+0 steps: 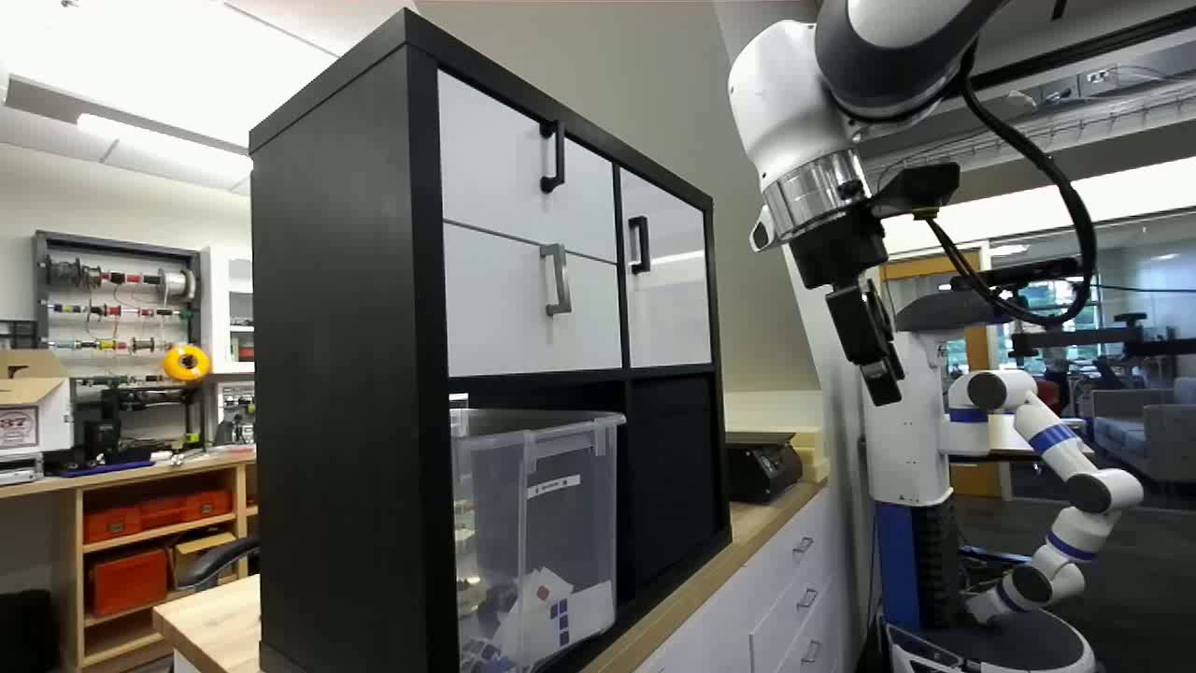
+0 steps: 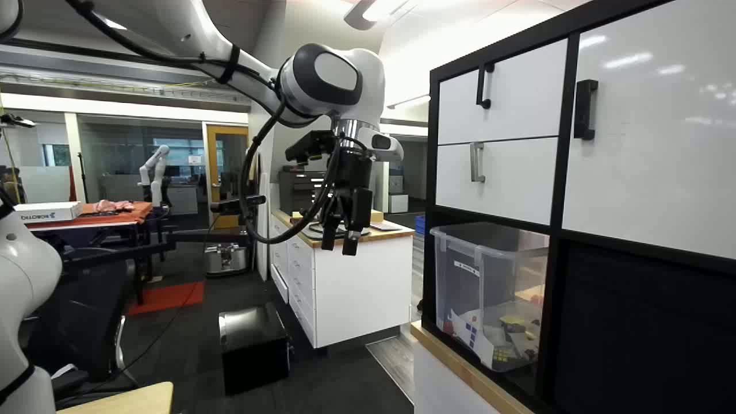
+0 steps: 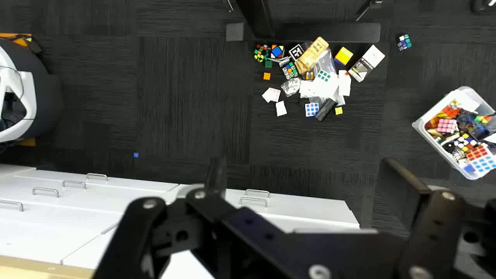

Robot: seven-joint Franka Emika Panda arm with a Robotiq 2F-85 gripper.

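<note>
High in front of the cabinet, my gripper (image 2: pixel 340 245) stands open and points downward. Its two black fingers are wide apart in the wrist view, with nothing between them. The black-framed cabinet (image 1: pixel 336 336) has two white drawers, an upper one (image 1: pixel 488 157) and a lower one (image 1: pixel 493 297), plus a white door (image 1: pixel 663 280) to their right; all look closed. Below the drawers, a clear plastic bin (image 2: pixel 459 276) sits in an open compartment with a few items inside. Clear air separates my gripper from the cabinet in exterior view 2.
Far below, the wrist view shows cubes and cards scattered on the dark floor (image 3: pixel 186 93), beside a white bin (image 3: pixel 425 123) full of puzzle cubes. White counter drawers (image 3: pixel 297 203) run underneath. A black box (image 2: pixel 255 348) stands on the floor.
</note>
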